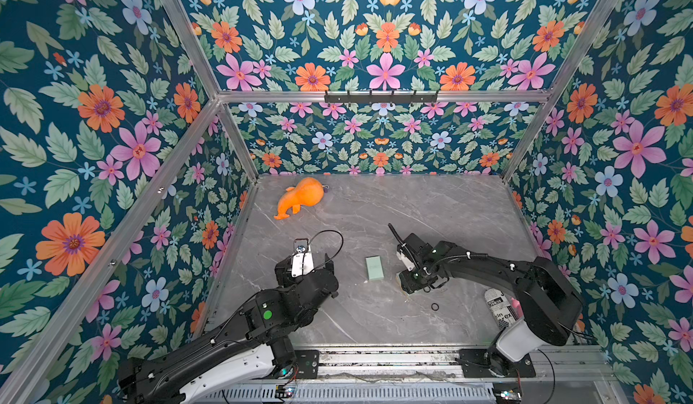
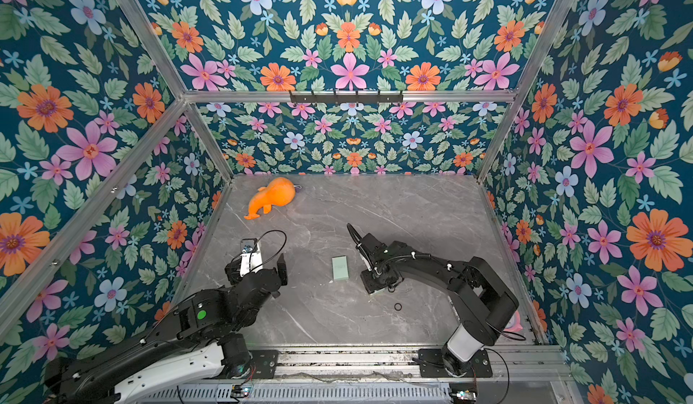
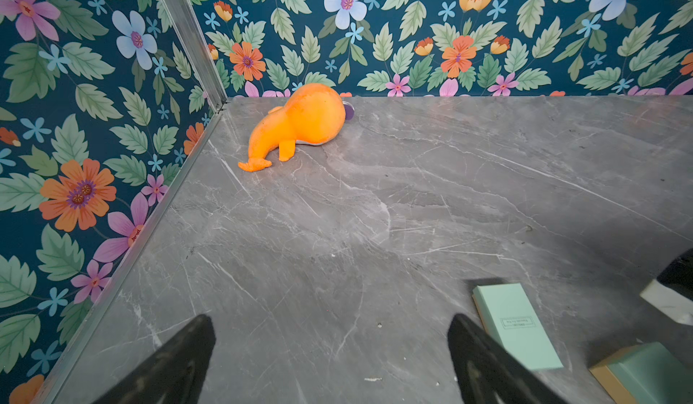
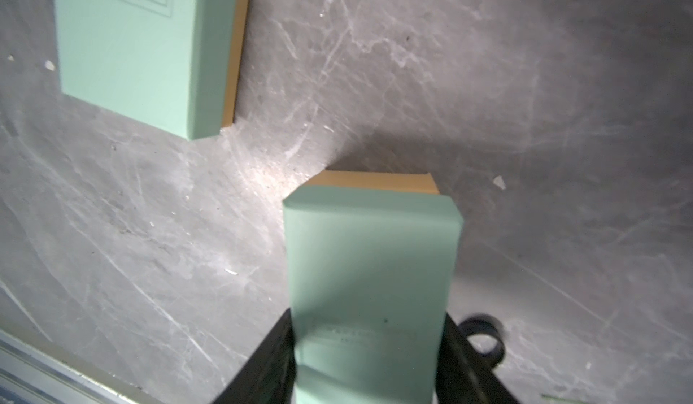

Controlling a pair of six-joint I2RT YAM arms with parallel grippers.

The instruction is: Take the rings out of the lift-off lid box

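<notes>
In the right wrist view my right gripper straddles a pale green box piece (image 4: 371, 248), a finger close along each side; brown cardboard shows at its far edge. Whether the fingers press on it cannot be told. A second pale green box piece (image 4: 126, 53), printed on top and brown-edged, lies flat to the upper left. One black ring (image 4: 478, 322) rests on the floor beside the right finger; from above, this ring (image 1: 434, 306) lies loose. Away to the left, my left gripper stands open and empty. The box's inside is hidden.
An orange plush toy (image 1: 299, 196) lies at the back left. A white printed can (image 1: 499, 306) and a pink thing (image 1: 517, 307) sit by the right arm's base. The middle back of the grey floor (image 1: 404, 202) is clear.
</notes>
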